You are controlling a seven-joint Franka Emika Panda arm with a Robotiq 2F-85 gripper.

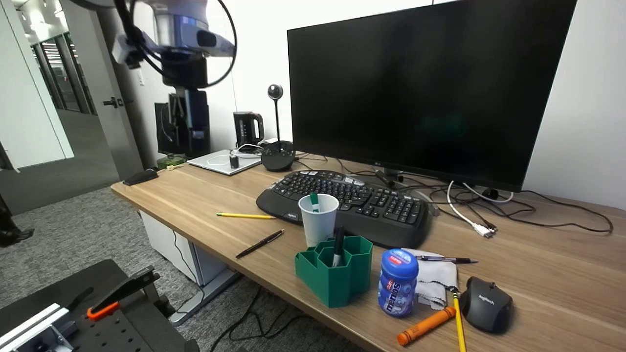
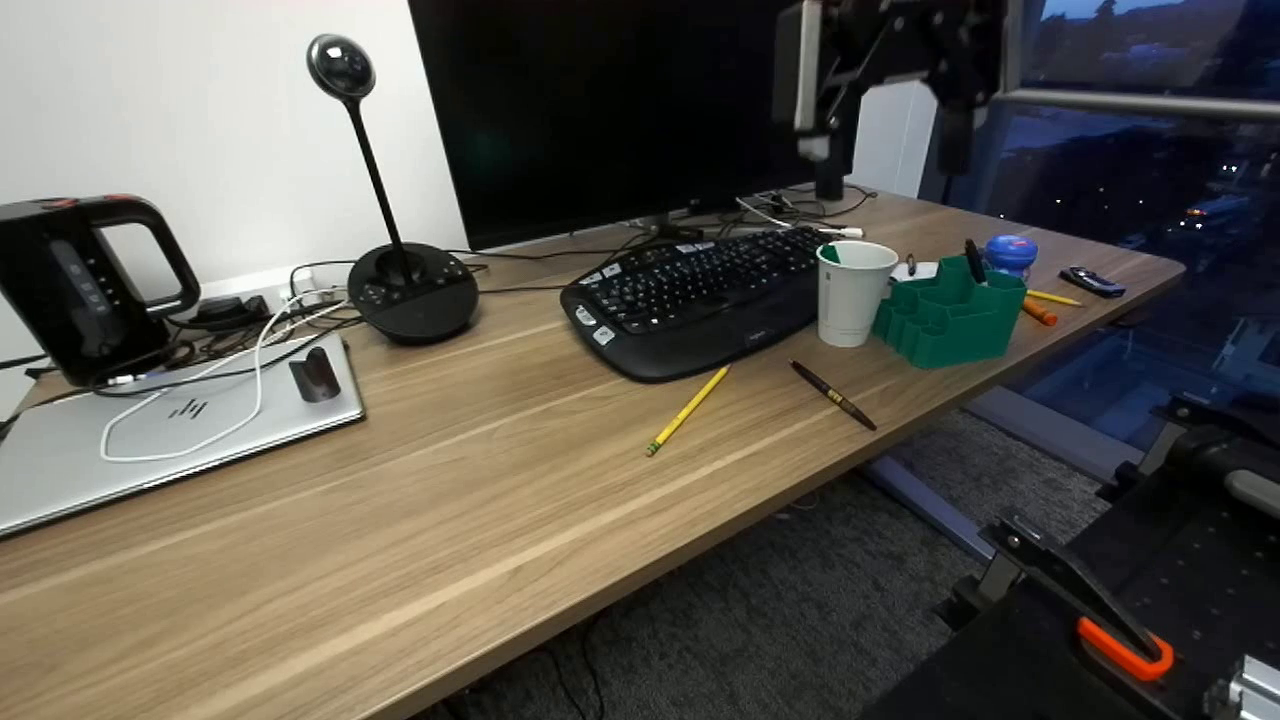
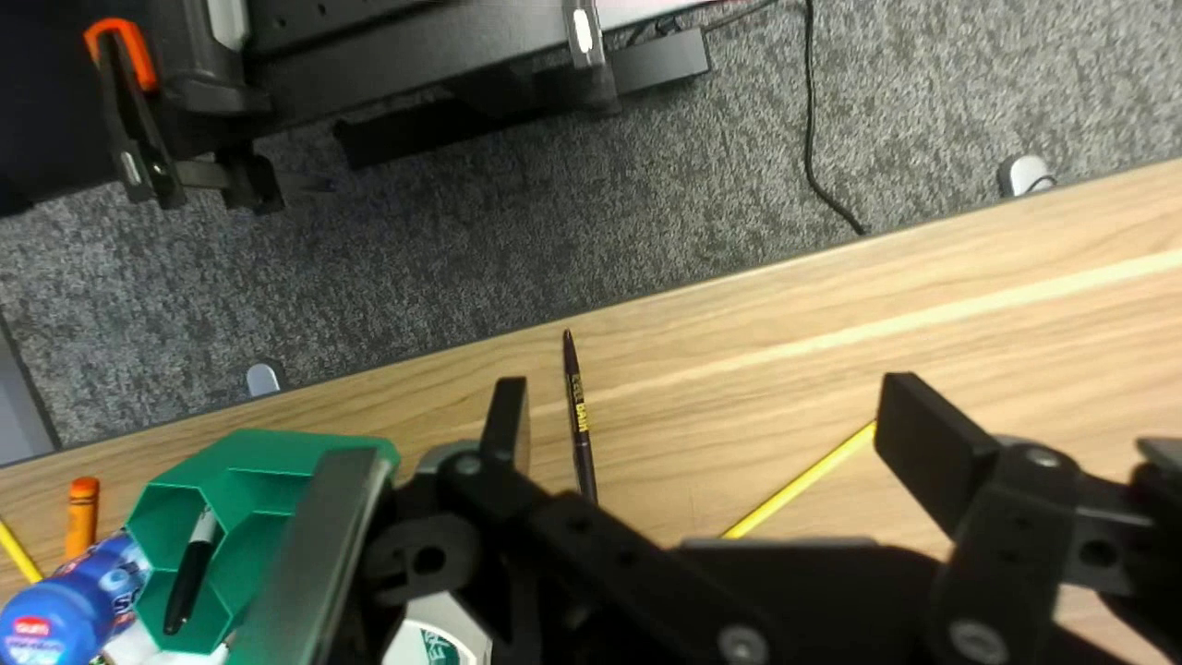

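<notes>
My gripper is open and empty, its two black fingers wide apart above the desk. Below and between them in the wrist view are a dark pen and part of a yellow pencil. The pen lies near the front edge, the pencil closer to the keyboard. A white paper cup with a green-capped marker in it stands behind a green hexagonal organizer, which holds a black marker. In exterior view 1 the gripper hangs high at the upper left, clear of the desk objects.
A black keyboard lies before the large monitor. Right of the organizer are a blue gum bottle, an orange crayon, a cloth and a mouse. The desk's left half has bare room in front of the laptop.
</notes>
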